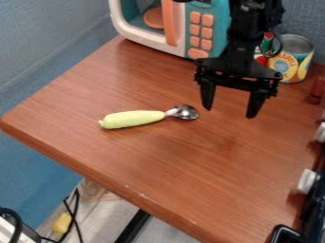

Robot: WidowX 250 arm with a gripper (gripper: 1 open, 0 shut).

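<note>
My black gripper (229, 102) hangs over the back right of the wooden table, open, with nothing between its fingers. In front of it and to the left lies a metal scoop or spoon with a pale yellow-green handle (135, 118), its steel head toward the gripper.
A toy microwave (172, 24) stands at the back, with cans (294, 59) to its right, partly behind the arm. A small red object (316, 92) is at the right edge, above dark equipment with white knobs. The table's left and front are clear.
</note>
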